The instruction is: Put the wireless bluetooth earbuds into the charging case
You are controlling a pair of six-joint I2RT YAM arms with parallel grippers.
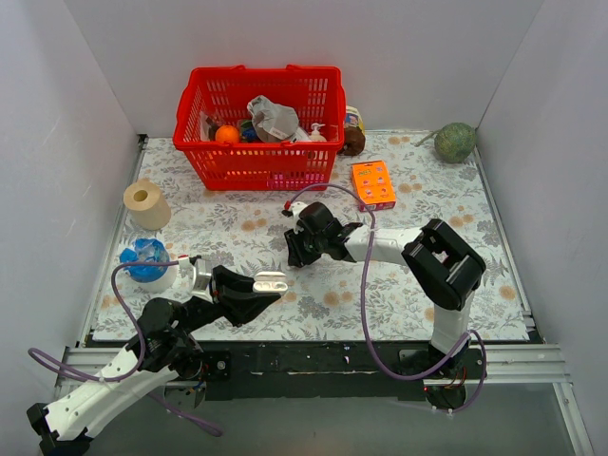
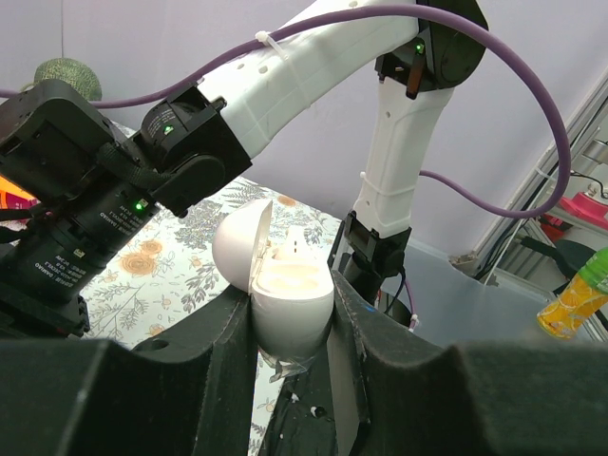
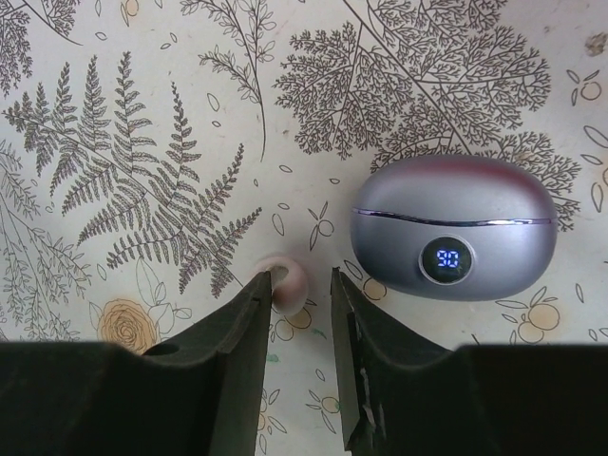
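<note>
A white charging case with its lid raised is pinched between the fingers of my left gripper, held up over the front of the table. At mid-table my right gripper points down. In the right wrist view its fingertips are apart, with a small pale pinkish earbud lying on the cloth between and beyond them, nearer the left tip. Contact with the earbud cannot be made out. A closed grey-purple case with a lit display lies right of the earbud; from the top the arm hides it.
At the back stands a red basket full of items. An orange box is behind the right arm. A paper roll and a blue-wrapped item stand at the left. The cloth's right side is mostly clear.
</note>
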